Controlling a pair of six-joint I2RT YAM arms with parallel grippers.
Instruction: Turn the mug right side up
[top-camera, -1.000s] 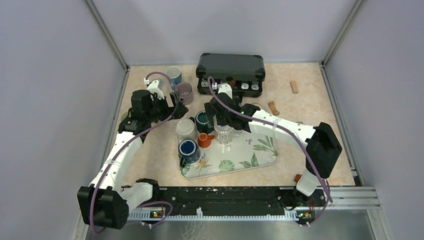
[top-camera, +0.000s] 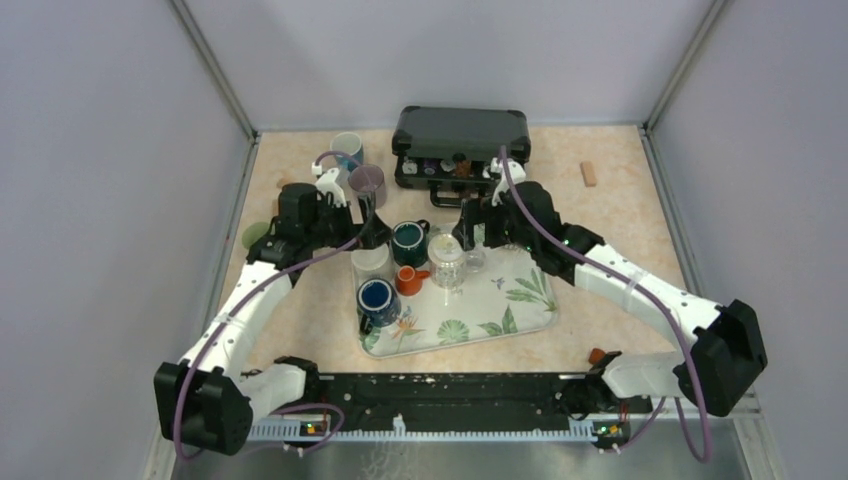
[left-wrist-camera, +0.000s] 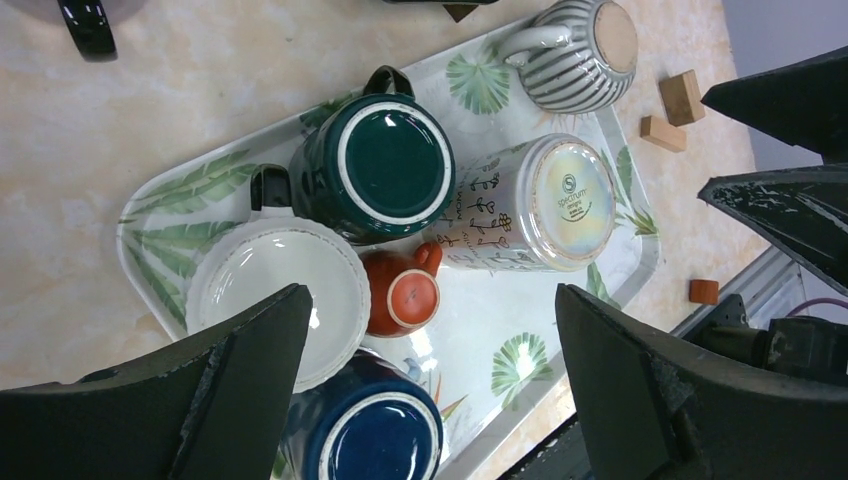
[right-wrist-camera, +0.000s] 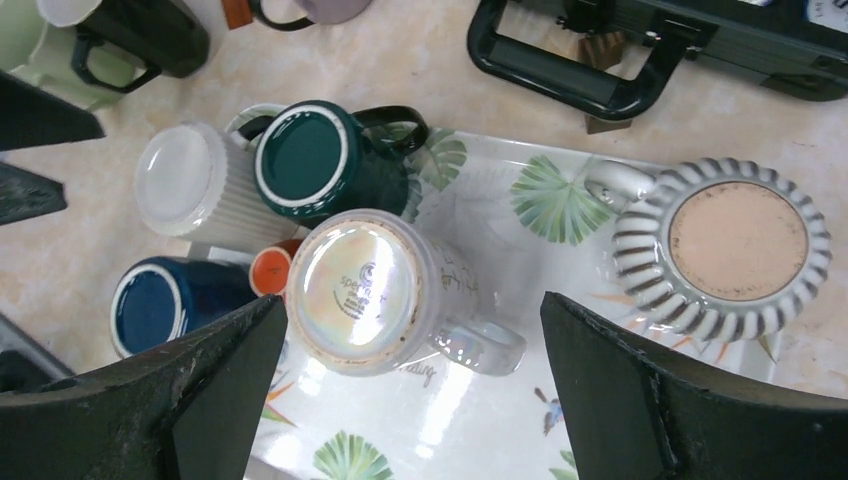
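Note:
Several mugs lie or stand bottom-up on a floral tray (top-camera: 510, 320): a dark green mug (left-wrist-camera: 385, 160), a white mug (left-wrist-camera: 270, 290), a navy mug (left-wrist-camera: 380, 440), a small orange mug (left-wrist-camera: 410, 300), a printed "spectrum" mug (right-wrist-camera: 355, 290) and a ribbed grey mug (right-wrist-camera: 735, 240). My left gripper (top-camera: 365, 230) is open above the tray's back left. My right gripper (top-camera: 470, 225) is open over the printed and ribbed mugs, with nothing between its fingers.
A black case (top-camera: 460, 130) with a handle stands at the back. More cups (top-camera: 367, 185) are at the back left. Wooden blocks (top-camera: 588, 175) lie at the right, where the table is fairly clear.
My right gripper has moved rightward, its arm swinging toward the right edge. My left gripper has shifted slightly right and forward.

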